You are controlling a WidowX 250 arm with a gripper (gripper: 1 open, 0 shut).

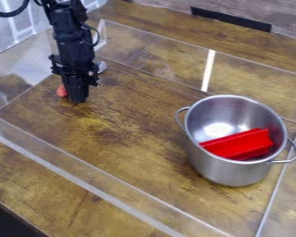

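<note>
My black gripper (pixel 73 93) is lowered to the wooden table at the left, over a red-handled utensil (pixel 64 91) with a pale metal end showing behind the arm. The gripper covers most of the utensil. Its fingertips are dark and hard to make out, so whether anything is between them does not show.
A large steel pot (pixel 217 165) with two handles stands at the right, a red block (pixel 239 144) inside it. The table (pixel 138 167) is bare through the middle and front. Thin pale edges of clear plastic cross the surface.
</note>
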